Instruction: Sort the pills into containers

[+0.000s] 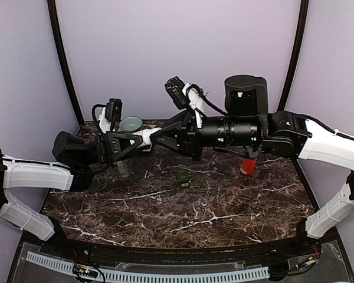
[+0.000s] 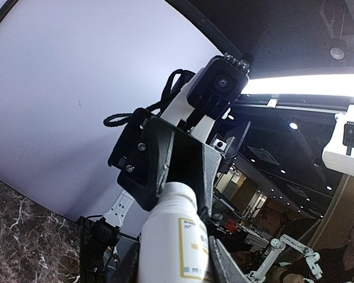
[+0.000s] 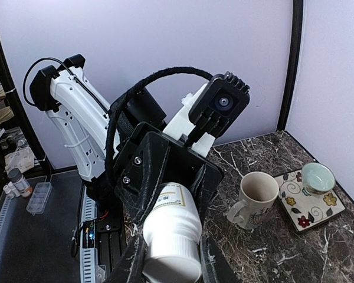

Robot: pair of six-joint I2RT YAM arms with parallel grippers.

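A white pill bottle (image 1: 146,137) with a yellow-edged label hangs in the air between my two grippers, above the left back of the table. My left gripper is shut on its labelled body. At the other end, my right gripper is shut around the ribbed white cap (image 3: 172,244). The cap (image 2: 178,190) still sits on the bottle's neck. No loose pills can be seen. A pale green bowl (image 3: 318,177) rests on a flowered square tile (image 3: 317,212), beside a cream mug (image 3: 258,196).
Toward the right back stands a red and white container (image 1: 248,162), partly behind my right arm. A small green item (image 1: 184,178) lies mid-table. The front of the marbled table (image 1: 183,218) is clear.
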